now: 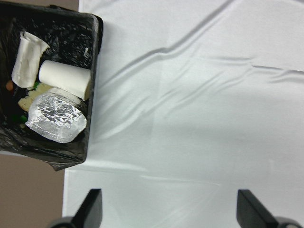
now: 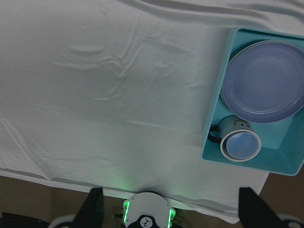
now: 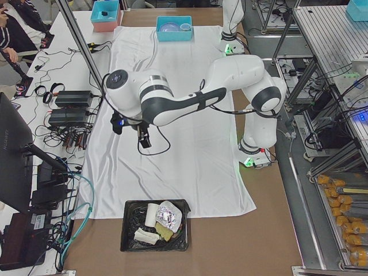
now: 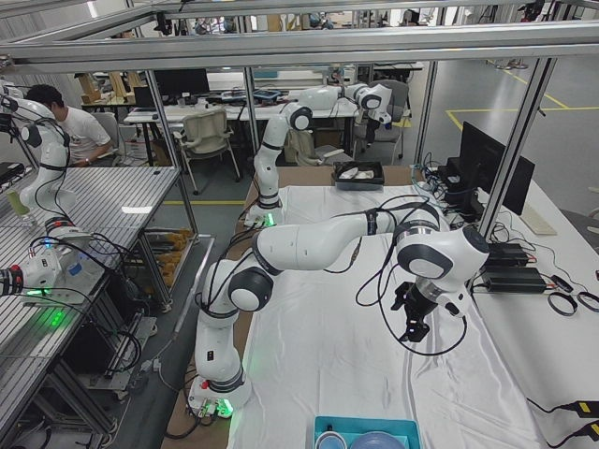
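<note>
My left gripper (image 3: 131, 131) is raised above the white cloth, near the black bin (image 1: 92, 47); its fingers stand apart, empty, in the left wrist view. The bin holds white rolls (image 1: 64, 76), a foil-covered lump (image 1: 54, 118) and a yellowish piece (image 1: 31, 97). My right gripper (image 4: 409, 313) hangs over the cloth near the blue tray (image 2: 213, 118), open and empty in the right wrist view. In the tray lie a blue plate (image 2: 263, 80) and a mug (image 2: 240, 142) with a dark handle.
The cloth (image 3: 172, 172) between bin and tray is clear. A monitor (image 3: 17, 155), cables and black boxes line one side; a metal frame table (image 3: 325, 52) stands on the other.
</note>
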